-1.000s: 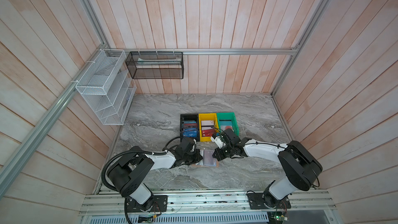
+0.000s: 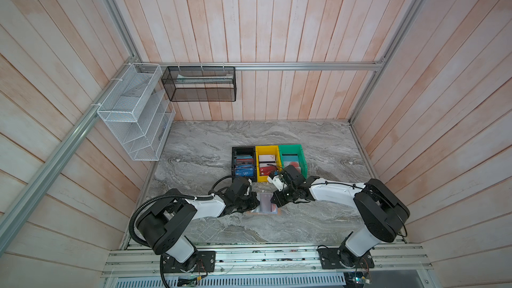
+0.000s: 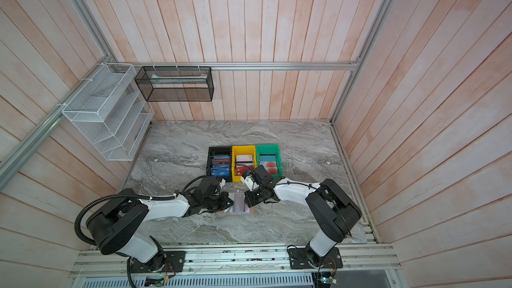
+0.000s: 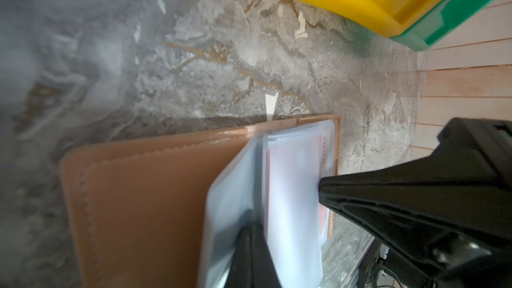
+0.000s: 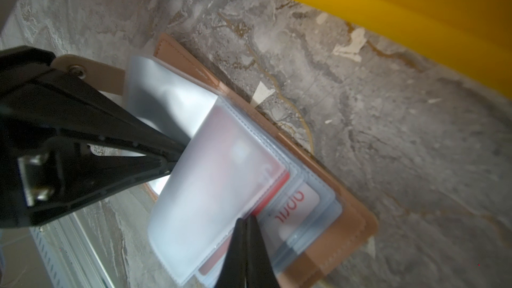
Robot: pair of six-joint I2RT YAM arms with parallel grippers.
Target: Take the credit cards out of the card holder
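The open tan card holder [image 4: 138, 208] lies on the counter between my grippers, its translucent plastic sleeves [image 5: 218, 165] fanned out, with a red-lettered card [image 5: 290, 205] visible inside at the right. My left gripper is shut, its tips pressed against the leaning sleeves near the middle. My right gripper is also shut, tips down on the sleeve edges over the cards. Whether thin plastic is pinched in either is hard to tell.
Black [image 2: 234, 162], yellow [image 2: 267, 149] and green [image 2: 298, 154] bins holding cards stand just behind the holder. Wire baskets [image 2: 128, 112] hang at left and back. The back counter is clear.
My right arm has shifted slightly left, bringing its gripper further over the holder. My left arm shows no visible change.
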